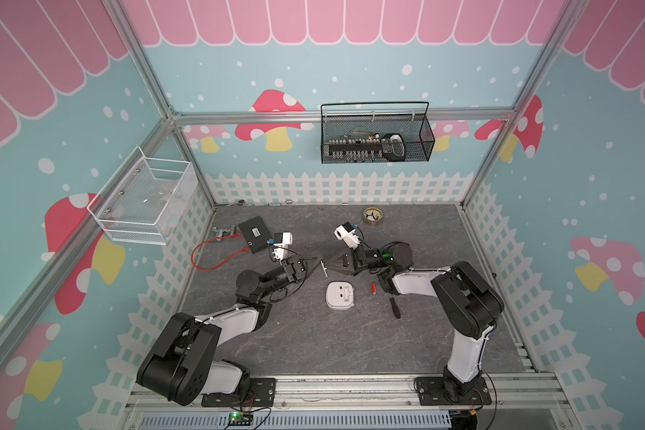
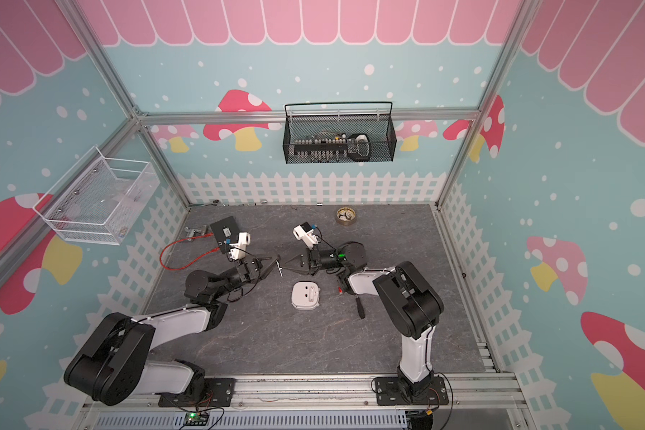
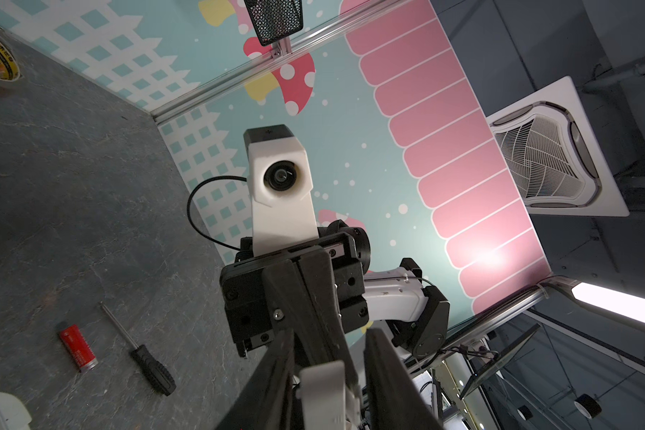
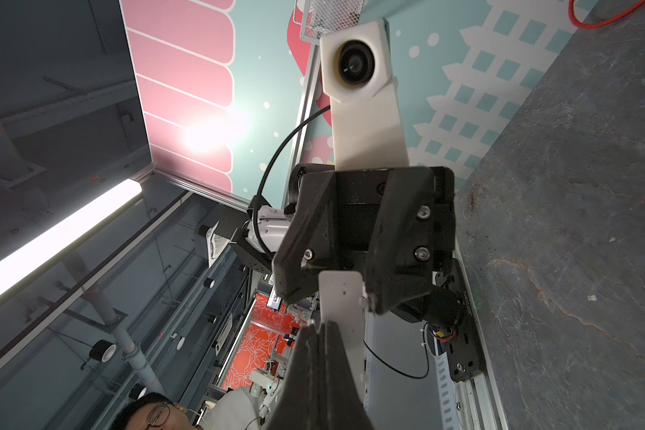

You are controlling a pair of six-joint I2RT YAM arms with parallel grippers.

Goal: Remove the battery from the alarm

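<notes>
A small white plate [image 1: 324,268] stands between my two grippers above the table, held in the tips of my right gripper, which is shut on it. My left gripper has its fingers part open around the plate's near end; contact cannot be told. The white alarm [image 1: 339,294] lies face up below them, its compartment uncovered. A red battery [image 3: 79,347] lies on the table to its right, beside a black-handled screwdriver [image 3: 150,369].
A dark box [image 1: 253,230] with a red cable is at the back left, a tape roll [image 1: 373,215] at the back. Wire baskets hang on the back and left walls. The table's front middle is clear.
</notes>
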